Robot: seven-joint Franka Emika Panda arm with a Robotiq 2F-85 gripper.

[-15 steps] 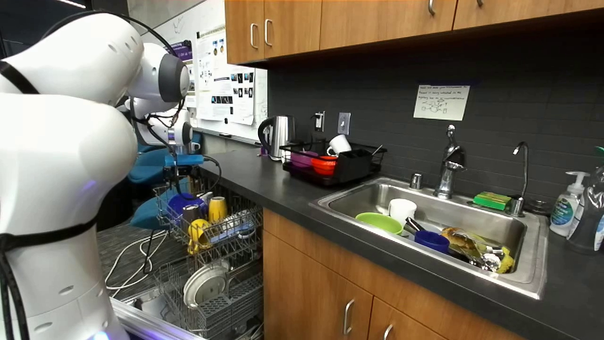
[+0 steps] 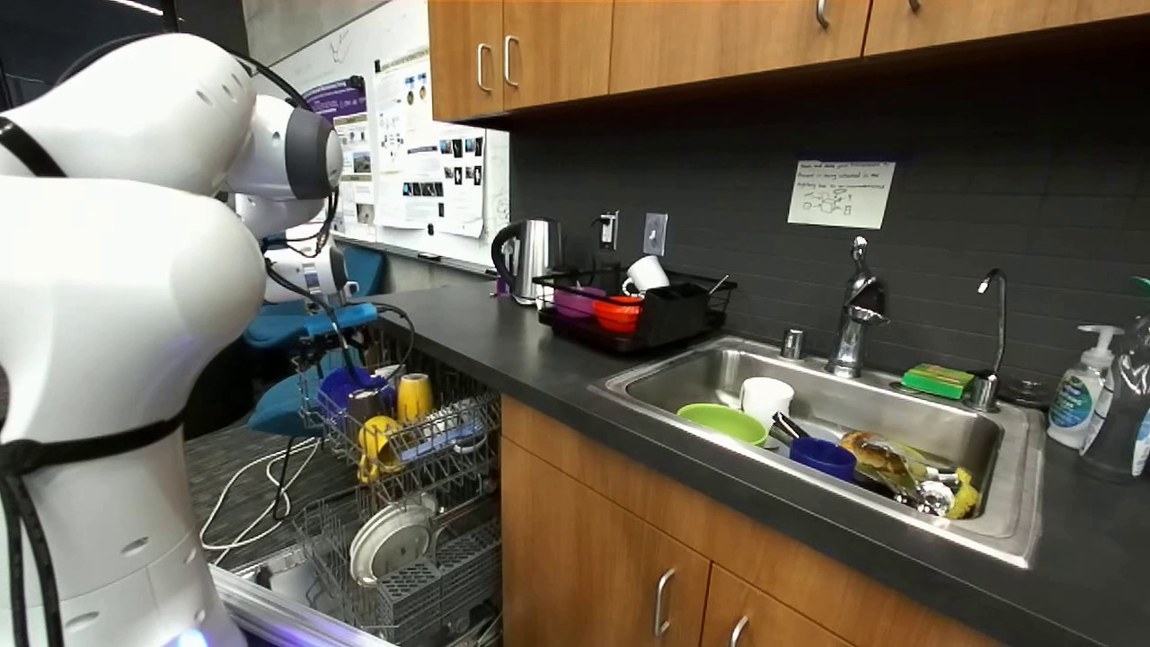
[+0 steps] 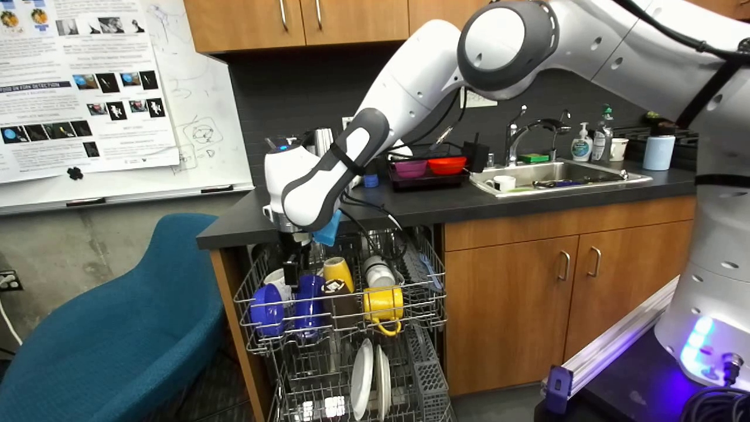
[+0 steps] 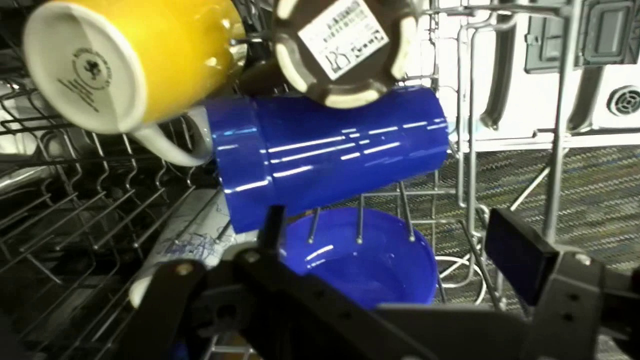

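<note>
My gripper stands open over the upper dishwasher rack, its dark fingers (image 4: pixel 520 255) spread wide. Between and beneath them, in the wrist view, lies a blue bowl (image 4: pixel 372 270), with no grip on it visible. Beside it a blue cup (image 4: pixel 336 153) rests on its side. A yellow mug (image 4: pixel 186 54) and a dark brown mug (image 4: pixel 342 90) sit bottom-up toward the camera. A white cup (image 4: pixel 186 240) is partly hidden behind the left finger. Exterior view 2 has the gripper (image 3: pixel 292 267) pointing down at the rack's left side, above the blue bowl (image 3: pixel 267 309).
The upper rack (image 3: pixel 351 299) has wire sides and tines around the dishes. Plates (image 3: pixel 362 376) stand in the lower rack. The counter (image 3: pixel 232 228) edge lies close behind the arm. Dishes fill the sink (image 2: pixel 636 388), and a black drying rack (image 2: pixel 685 313) stands beside it.
In exterior view 1 the arm has shifted left and come lower, bringing its wrist closer to the upper rack. The dishes there look unmoved.
</note>
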